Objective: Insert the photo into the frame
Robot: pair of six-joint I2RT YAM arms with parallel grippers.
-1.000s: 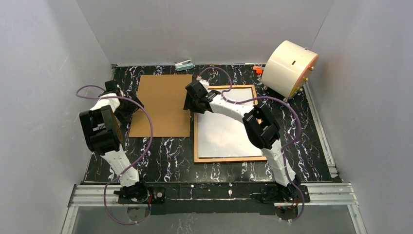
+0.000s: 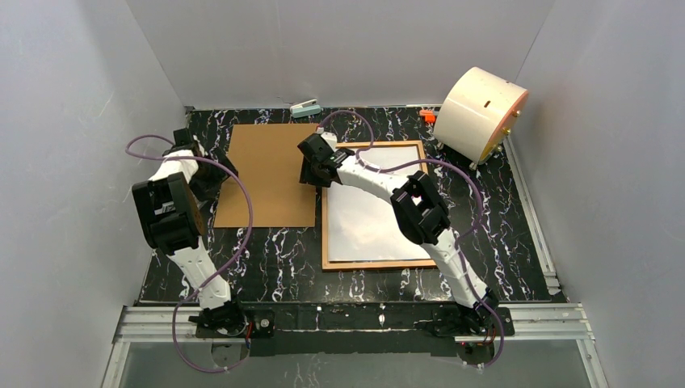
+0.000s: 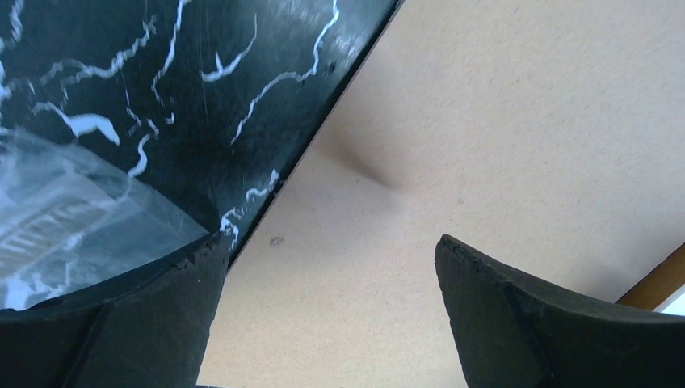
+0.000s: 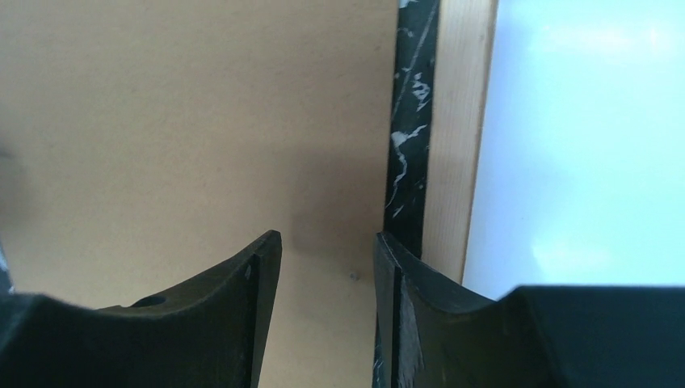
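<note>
A brown board (image 2: 271,194) lies flat on the dark marbled table, left of the wooden frame (image 2: 325,234). Inside that frame is a white, glossy surface (image 2: 376,222); no separate photo can be made out. Over the board's left edge, my left gripper stands wide open, the bare board showing between its fingers. My right gripper is above the board's right edge, partly open, with only the board's face visible between its fingertips. Its right finger (image 4: 396,283) lines up with the narrow dark gap between board and frame.
Clear plastic film (image 3: 73,218) lies left of the board. At the back edge sit a teal-and-white stapler-like object (image 2: 305,108) and an orange item (image 2: 428,115). A big cream cylinder (image 2: 481,113) occupies the back right corner. Table in front of the board is bare.
My right gripper has shifted left, from the frame's edge onto the board's right edge, its arm swinging left too. The left arm, board and frame have stayed put.
</note>
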